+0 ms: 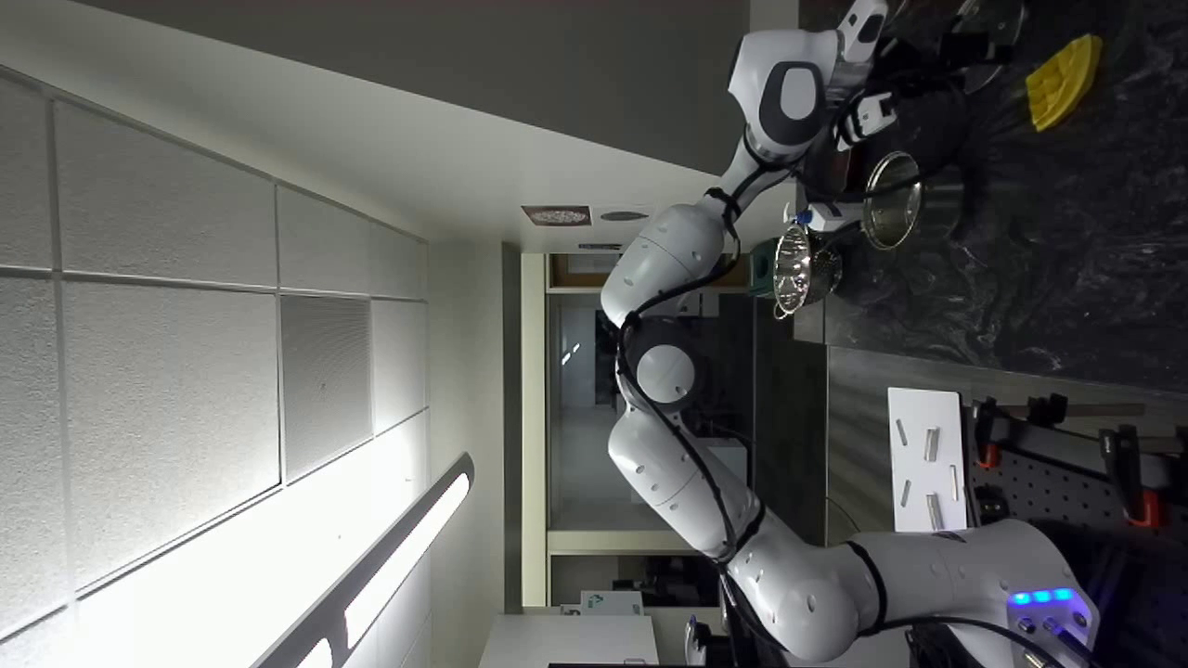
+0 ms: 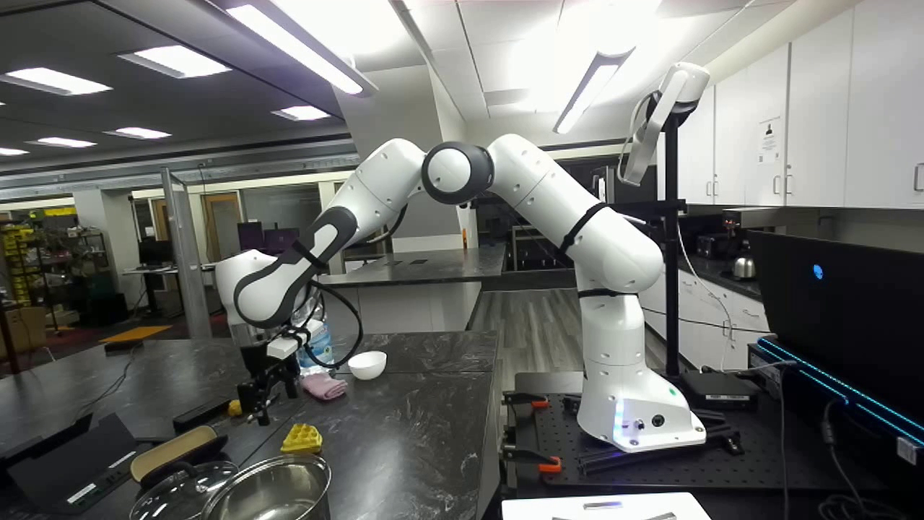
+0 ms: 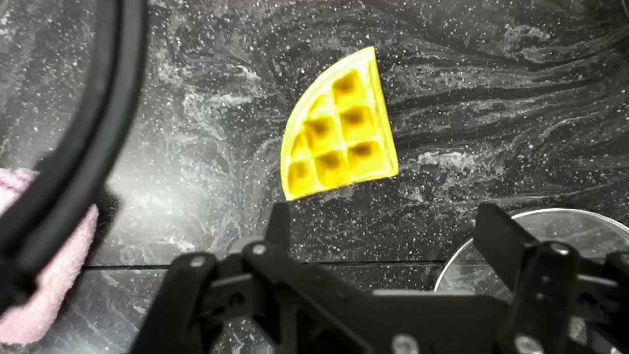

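Note:
A yellow waffle-shaped wedge (image 3: 339, 127) lies flat on the dark marbled counter, just ahead of my fingertips in the wrist view. The same yellow wedge (image 2: 301, 438) shows behind the pot in exterior view 2, and the wedge (image 1: 1064, 82) is near the upper right in the sideways exterior view 1. My gripper is open, its fingers (image 3: 279, 227) wide apart with nothing held between them. Above the counter hangs the gripper (image 2: 270, 400) in exterior view 2, apart from the wedge.
A clear glass lid (image 3: 566, 215) reaches under the right finger. Pink cloth (image 3: 56, 289) lies left. A steel pot (image 2: 268, 494) stands close to the wedge; a white bowl (image 2: 368, 365) sits farther back. A steel colander (image 1: 793, 267) is near the pot. Bare counter surrounds the wedge.

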